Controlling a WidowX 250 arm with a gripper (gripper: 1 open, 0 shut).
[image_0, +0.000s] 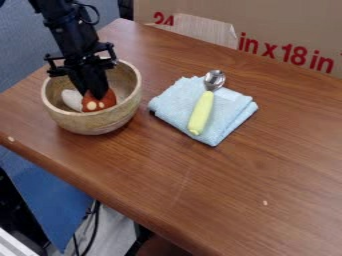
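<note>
My black gripper (91, 84) reaches down into a wooden bowl (83, 119) at the left of the table, over a red object (102, 104) with pale spots. A pale oblong item (71, 98) lies beside it in the bowl. The fingertips are partly hidden at the red object, so whether they are shut on it cannot be told. A spoon with a yellow handle (202, 114) lies on a folded light blue cloth (235, 116) to the right.
A cardboard box (281, 35) stands along the back. The right and front of the wooden table (241, 200) are clear. The table's left edge runs below the bowl.
</note>
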